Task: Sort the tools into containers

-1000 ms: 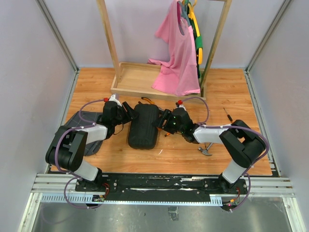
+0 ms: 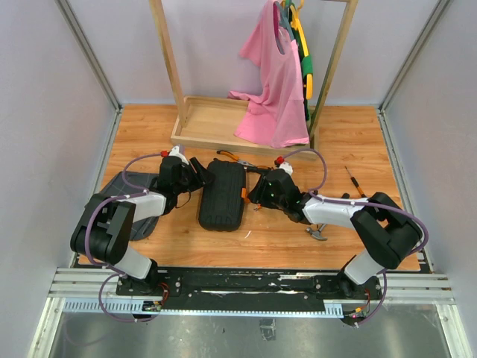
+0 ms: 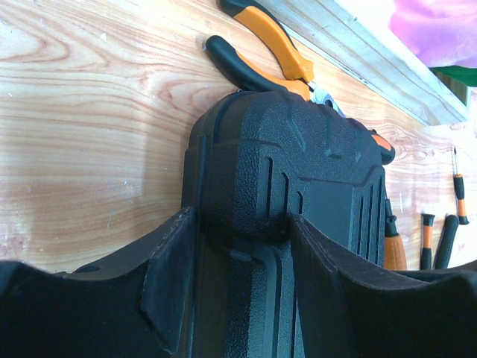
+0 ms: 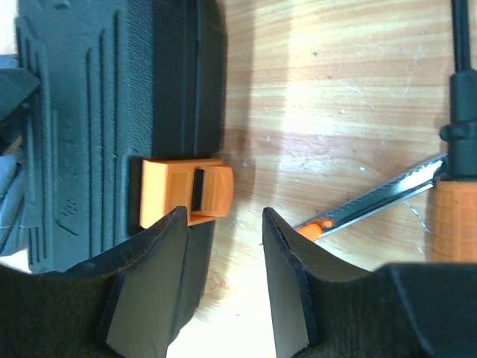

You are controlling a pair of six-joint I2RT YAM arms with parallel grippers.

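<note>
A black tool case (image 2: 222, 201) lies closed in the middle of the table, filling much of the left wrist view (image 3: 328, 209). My left gripper is shut on its upper end. On the case's right side is an orange latch (image 4: 168, 190). My right gripper is beside that latch, fingers a little apart; whether anything is between them is unclear. Orange-handled pliers (image 3: 253, 67) lie beyond the case, and a utility blade (image 4: 387, 194) and an orange-handled tool (image 4: 455, 224) lie right of it.
A wooden clothes rack (image 2: 186, 138) with hanging shirts stands at the back. A grey mat or bag (image 2: 145, 227) lies under the left arm. A hammer (image 2: 317, 233) and screwdriver (image 2: 355, 180) lie to the right.
My right gripper has drawn slightly right, away from the case's side, uncovering the orange latch in the top view. The left gripper holds its place.
</note>
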